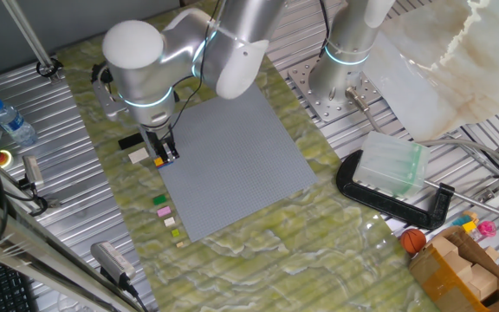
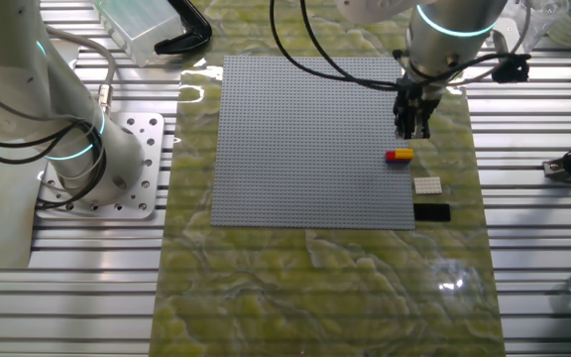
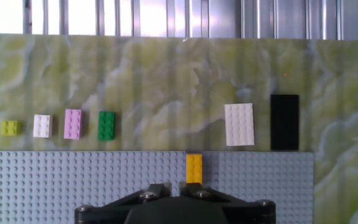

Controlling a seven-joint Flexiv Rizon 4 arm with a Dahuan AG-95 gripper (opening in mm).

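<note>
A yellow brick (image 3: pixel 194 168) lies on the edge of the grey baseplate (image 3: pixel 92 177) in the wrist view. Exterior view 2 shows a red brick (image 2: pixel 391 156) against the yellow one (image 2: pixel 404 155); how they join is too small to tell. My gripper points down just inboard of the yellow brick, its fingertips close together with a narrow gap. Nothing shows held there, though the dark fingers hide the red part in the wrist view. In exterior view 2 the gripper (image 2: pixel 412 134) appears above the baseplate's edge, apart from the bricks.
Beside the plate lie a green brick (image 3: pixel 105 126), a pink brick (image 3: pixel 73 124), a small white brick (image 3: pixel 42 126), a lime brick (image 3: pixel 10 127), a larger white brick (image 3: pixel 239 124) and a black piece (image 3: pixel 284 122). The baseplate's middle is clear. A black clamp (image 1: pixel 388 204) stands off the mat.
</note>
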